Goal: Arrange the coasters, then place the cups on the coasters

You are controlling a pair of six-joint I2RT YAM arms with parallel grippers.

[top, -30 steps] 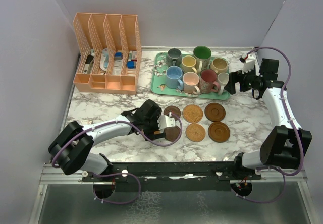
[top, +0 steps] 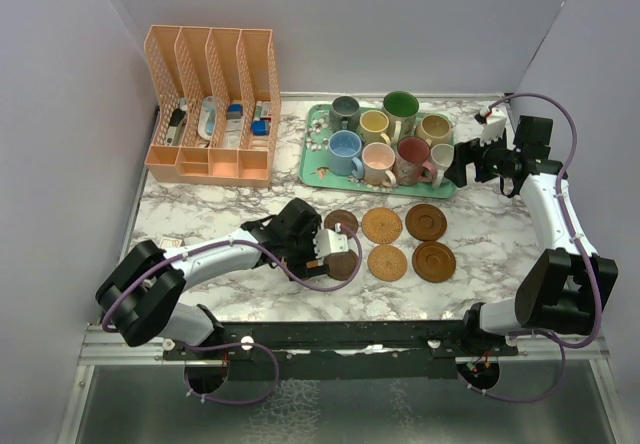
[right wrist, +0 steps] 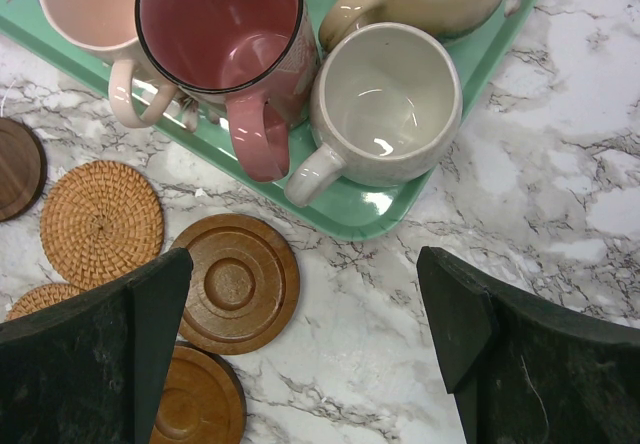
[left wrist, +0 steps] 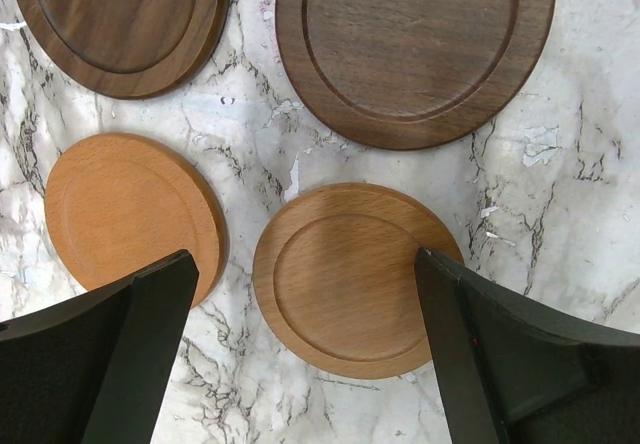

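Note:
A green tray (top: pixel 314 171) at the back holds several cups, among them a white cup (right wrist: pixel 385 99), a red mug (right wrist: pixel 221 24) and a blue mug (top: pixel 344 150). Coasters lie in front of it: dark wooden (left wrist: pixel 413 44), woven (top: pixel 382 225) and brown round ones (right wrist: pixel 232 282). My left gripper is open and empty over the left-hand coasters, with light wooden ones (left wrist: pixel 341 279) below it. My right gripper stands open and empty at the tray's right corner, just beside the white cup.
A peach divided organiser (top: pixel 209 169) with small items stands at the back left. Bare marble table (top: pixel 500 234) shows right of the coasters and along the front. Walls bound the table at back and sides.

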